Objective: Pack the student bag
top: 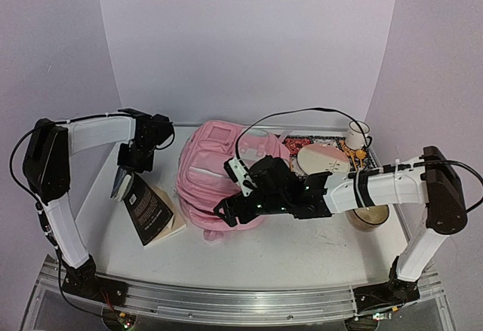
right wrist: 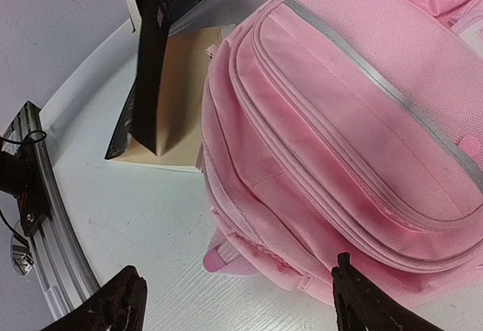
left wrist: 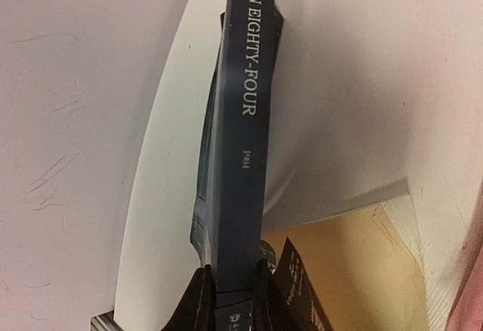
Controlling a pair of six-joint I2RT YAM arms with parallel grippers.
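My left gripper is shut on a dark book (left wrist: 241, 150) with "Eighty-Four" on its spine, lifted upright at the table's left side. A second black book (top: 151, 212) lies below it, beside the pink backpack (top: 211, 173), which fills much of the right wrist view. My right gripper stands open over the backpack's near left part, nothing visible between its fingers.
At the back right are a patterned mat, a pink-and-cream round board (top: 323, 157), orange utensils and a white mug (top: 357, 133). A bowl (top: 368, 219) sits at the right edge. Bare table lies along the front.
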